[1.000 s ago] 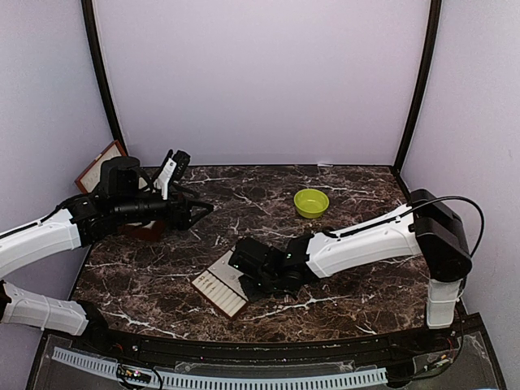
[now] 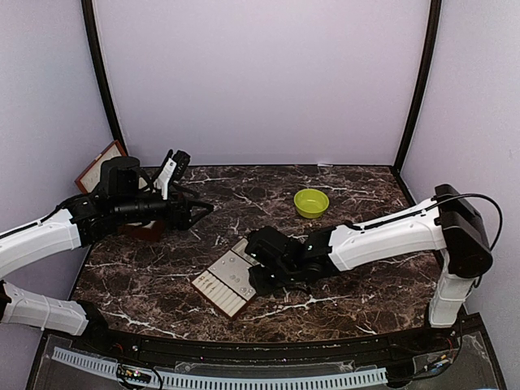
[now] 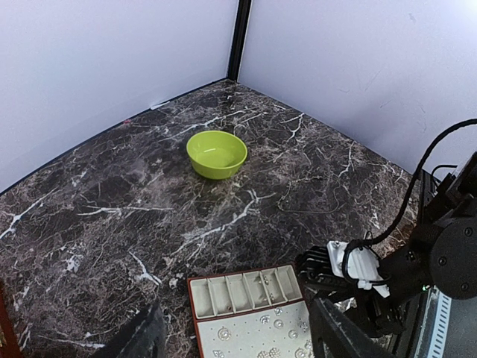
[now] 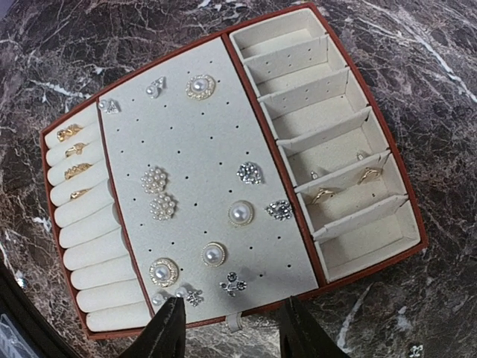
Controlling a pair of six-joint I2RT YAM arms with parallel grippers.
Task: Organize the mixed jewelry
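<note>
The jewelry tray (image 4: 186, 134) lies on the dark marble table. Its left strip holds gold rings (image 4: 74, 170) in several slots. Pearl and crystal pieces (image 4: 240, 212) are spread on the middle panel. Small pieces (image 4: 324, 195) sit in two compartments on the right; the others look empty. My right gripper stands open above the tray's near edge, with nothing seen between its fingers; in the top view it covers part of the tray. My left gripper (image 2: 195, 210) is open, raised at the left of the table, away from the tray (image 2: 219, 286).
A green bowl (image 2: 311, 203) stands at the back right. A brown-framed case with a raised lid (image 2: 96, 166) stands at the far left, partly hidden by the left arm. Free table lies behind and to the right of the tray.
My right arm and gripper have moved to the right, uncovering more of the tray in the top view. The left arm is unchanged.
</note>
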